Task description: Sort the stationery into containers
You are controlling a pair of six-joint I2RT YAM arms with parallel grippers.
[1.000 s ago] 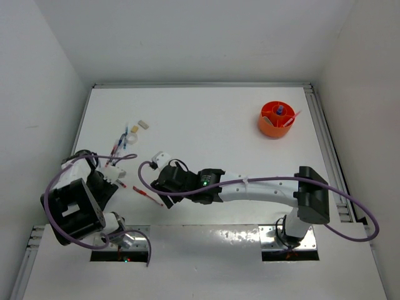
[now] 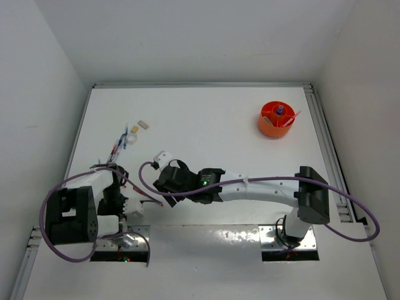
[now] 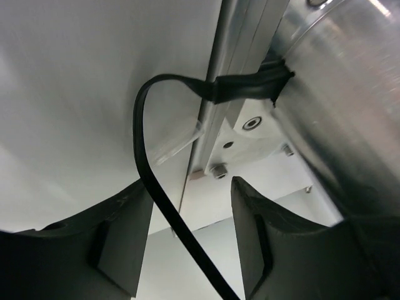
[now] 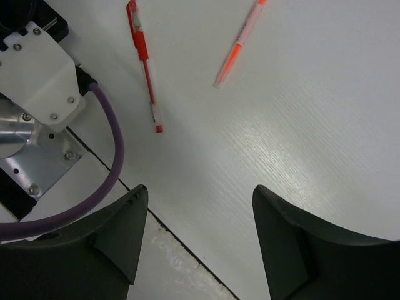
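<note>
My left gripper is low at the table's front-left, its fingers apart, with a black cable running between them in the view. My right gripper stands open above the front middle, nothing between its fingers. In the right wrist view lie a red pen (image 4: 148,81) and an orange-tipped marker (image 4: 244,34). At the top view's left are several pens (image 2: 119,144), a tape roll (image 2: 132,139), a yellow block (image 2: 134,129) and a beige block (image 2: 143,124). An orange divided container (image 2: 272,130) at the back right holds some stationery.
The table's back middle (image 2: 200,112) is clear. The right arm lies across the front middle. Metal edge rails (image 2: 322,150) and white walls bound the table. A metal rail (image 3: 219,44) is close to my left gripper.
The left arm has swung toward the right and front of the top view, now reaching beside the red pen. The right arm has stayed in place.
</note>
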